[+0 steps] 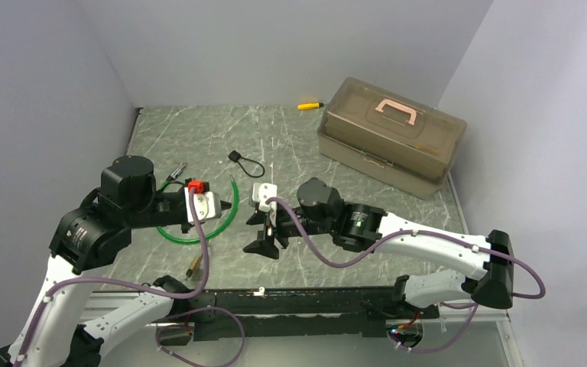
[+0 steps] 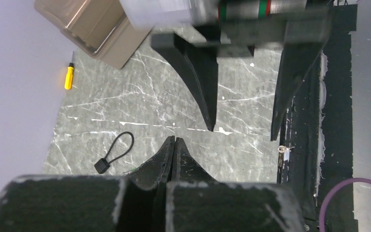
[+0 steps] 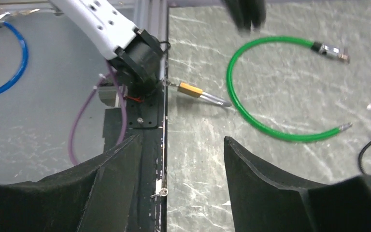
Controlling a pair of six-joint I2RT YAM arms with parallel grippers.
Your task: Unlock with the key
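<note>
A brass padlock (image 3: 191,90) with a silvery shackle (image 3: 215,99) is by the table's front edge in the right wrist view, its shackle end close to a green cable. A thin piece, perhaps the key (image 3: 170,83), sticks out of its other end. From above, the padlock (image 1: 193,265) shows in front of the left arm; whether it rests flat is unclear. My left gripper (image 1: 228,205) is shut above the cable; its fingers (image 2: 165,157) meet with nothing visible between them. Opposite, my right gripper (image 1: 249,234) is open and empty, fingers (image 3: 121,164) wide apart.
The green cable (image 1: 234,206) curves beneath the left gripper. A black looped cord (image 1: 255,166) lies behind, a yellow screwdriver (image 1: 309,106) at the back. A brown toolbox (image 1: 397,130) fills the back right. A small metal piece (image 1: 259,291) sits at the front edge.
</note>
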